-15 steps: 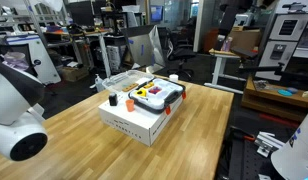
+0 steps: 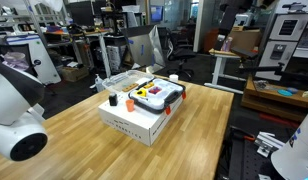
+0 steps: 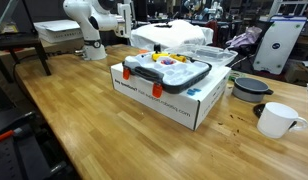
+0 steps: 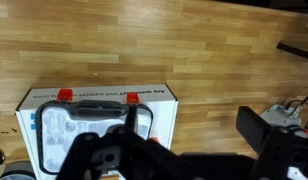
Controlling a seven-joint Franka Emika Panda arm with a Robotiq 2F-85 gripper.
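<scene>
The main objects are on the wooden table. A white cardboard box (image 3: 174,100) carries a light grey case with a dark rim (image 3: 197,78) and red clips. On top lie small yellow pieces (image 3: 172,57). In the wrist view my gripper is open, two dark fingers (image 4: 256,126) standing wide apart with nothing seen between them. It hangs over the table, and its left finger overlaps the view of the case and box. In exterior view 1, a black cup (image 2: 113,99) and an orange cup (image 2: 130,105) are at the box's left end.
A clear tray (image 3: 199,55) is behind the box. A white mug (image 3: 278,119) and a grey pot (image 3: 251,90) stand at the table's right in exterior view 2. The table's near part (image 2: 99,150) is bare wood.
</scene>
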